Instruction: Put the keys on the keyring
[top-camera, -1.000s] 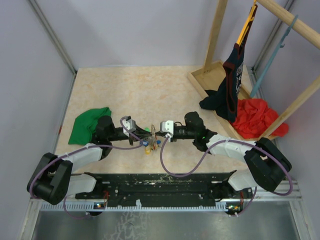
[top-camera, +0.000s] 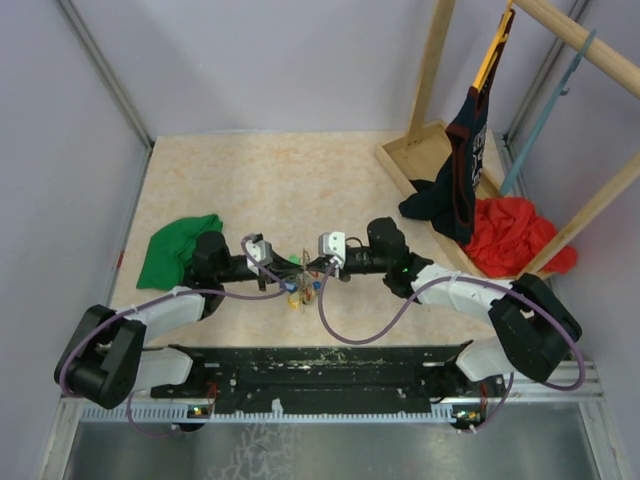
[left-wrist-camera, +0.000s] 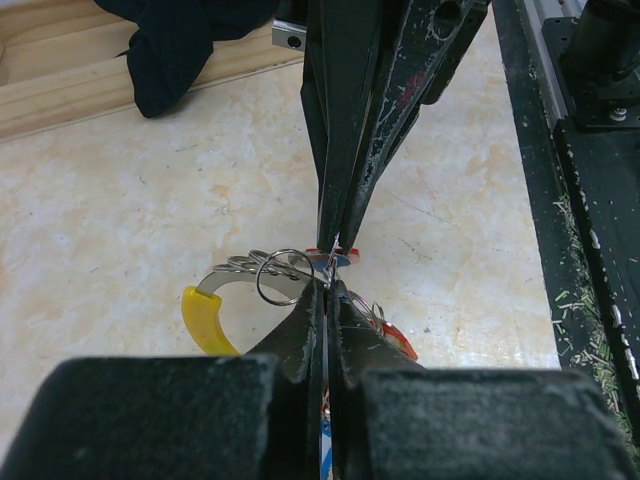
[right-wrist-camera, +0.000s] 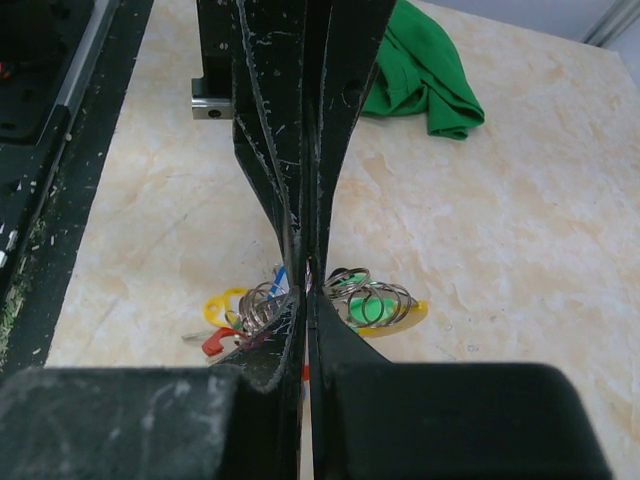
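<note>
My two grippers meet tip to tip at mid-table. My left gripper is shut, with the wire keyring (left-wrist-camera: 285, 275) and a thin metal piece at its fingertips; exactly what it grips is unclear. My right gripper is shut just beside it, a thin metal piece at its tips. Below hang or lie keys with coloured heads: a yellow one (left-wrist-camera: 205, 318), a red one (right-wrist-camera: 216, 343) and a green one (right-wrist-camera: 370, 308), among several rings, partly hidden by the fingers.
A green cloth (top-camera: 175, 250) lies at the left. A wooden tray (top-camera: 420, 160) with red cloth (top-camera: 510, 240) and a hanging dark bag (top-camera: 465, 150) fills the right. The back middle of the table is clear.
The right gripper has shifted very slightly at the meeting point. Otherwise the arms are almost still.
</note>
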